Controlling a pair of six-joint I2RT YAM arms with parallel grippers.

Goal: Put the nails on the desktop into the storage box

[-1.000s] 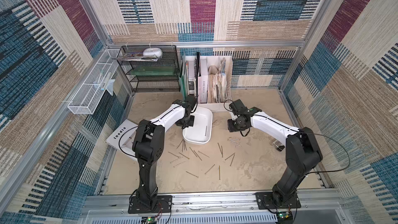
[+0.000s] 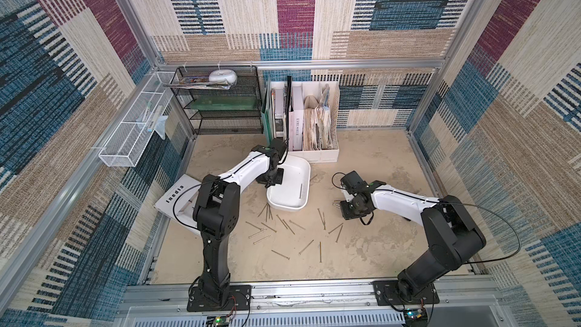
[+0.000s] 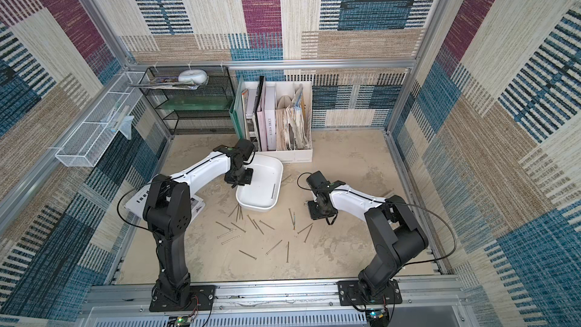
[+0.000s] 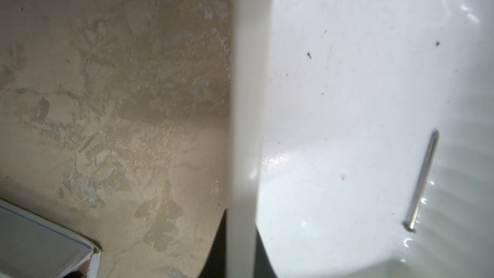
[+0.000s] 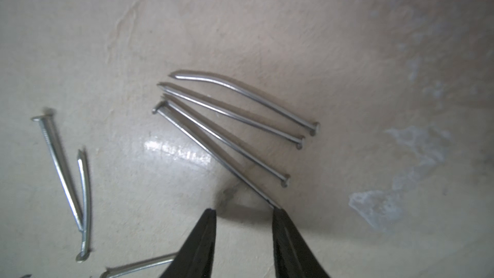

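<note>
A white storage box (image 2: 289,196) stands mid-desk, one nail (image 4: 423,180) lying on its floor. My left gripper is shut on the box's left rim, one finger on each side of the wall. Low over the desk, my right gripper stands open with nothing held. Just beyond its fingertips lie several silver nails in a fan; the lowest nail (image 5: 216,155) reaches with one end to the right fingertip, and whether they touch I cannot tell. Further nails (image 5: 61,175) lie to the left in the right wrist view, and several (image 2: 266,227) are scattered in front of the box.
Behind the box stands a white file holder (image 2: 320,155) with folders, beside a black mesh shelf (image 2: 230,124). A white box marked "inedia" (image 2: 176,195) lies left of the left arm. Bare desktop (image 2: 387,151) stretches across the back right.
My right gripper has moved forward toward the robot's base side and down over the fanned nails, which it now partly covers from above. The left arm and the box have stayed still.
</note>
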